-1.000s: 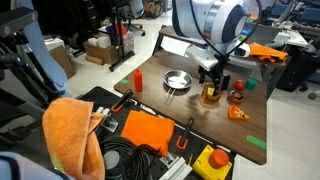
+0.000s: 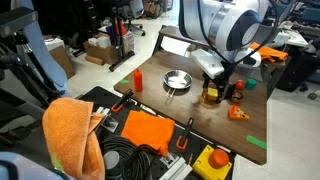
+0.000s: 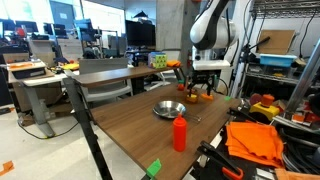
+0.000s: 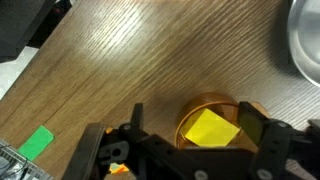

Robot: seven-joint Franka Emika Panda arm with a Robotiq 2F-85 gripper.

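In the wrist view my gripper is open, its dark fingers (image 4: 256, 122) spread to the left and right. Between and beyond them lies an amber, round-rimmed container (image 4: 203, 101) with a yellow block (image 4: 212, 129) showing inside its rim. Exterior view 1 has the gripper close above this container (image 2: 210, 98) on the wooden table. The yellow block is not held. Part of the container is hidden behind the gripper's body.
A silver pan (image 2: 177, 80) lies left of the container, and a red bottle (image 2: 137, 80) stands farther left. Right of the container is an orange-red piece (image 2: 238, 113). Dark red round objects (image 2: 237, 97) sit behind it. The table's front middle is clear.
The arm has shifted a little to the right in exterior view 1, with the gripper staying near the container. The container and the other table items look unmoved.
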